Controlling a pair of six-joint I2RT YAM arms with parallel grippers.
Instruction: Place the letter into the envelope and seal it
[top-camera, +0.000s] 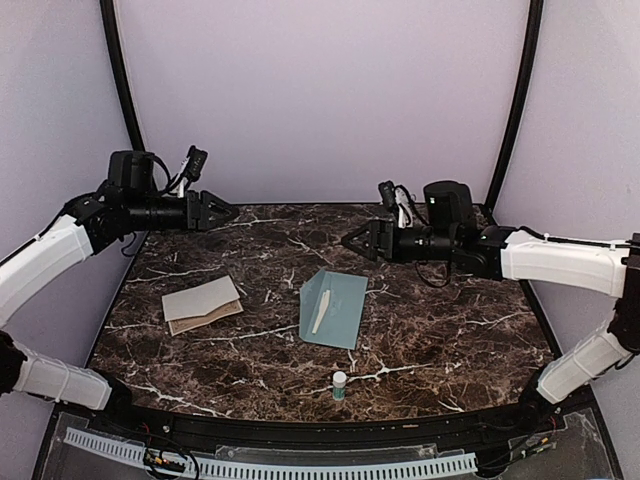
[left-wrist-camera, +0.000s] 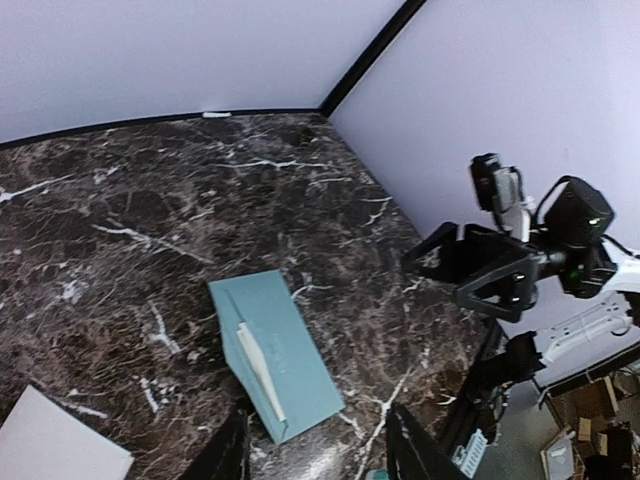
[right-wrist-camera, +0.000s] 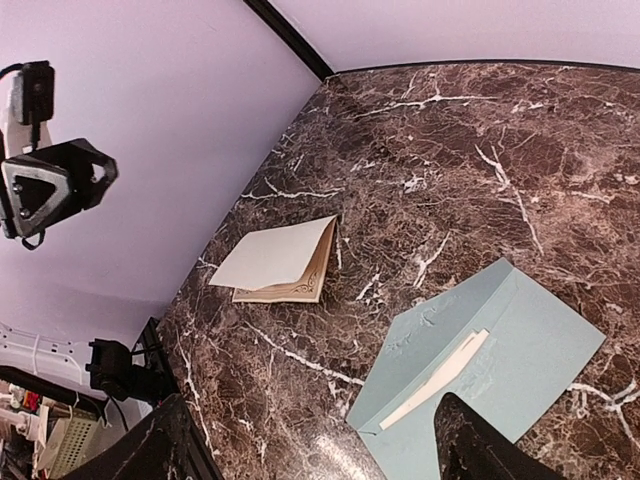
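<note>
The cream letter (top-camera: 201, 300) lies folded at the left of the table, its upper panel lifting off the ruled lower one; the right wrist view shows the fold of the letter (right-wrist-camera: 275, 253) clearly. Its corner alone (left-wrist-camera: 55, 445) shows in the left wrist view. Mid-table rests the blue-grey envelope (top-camera: 347, 305), flap raised on its left, with a white strip (top-camera: 321, 311) near the crease. Behind and above the letter hovers my left gripper (top-camera: 228, 213), fingers apart and empty. My right gripper (top-camera: 358, 243) stands open above the table behind the envelope, also empty.
A small white-capped bottle (top-camera: 339, 385) stands near the front edge, in front of the envelope. Bare marble tabletop (top-camera: 270, 250) separates letter and envelope, and the right side of the table (top-camera: 450, 340) is clear.
</note>
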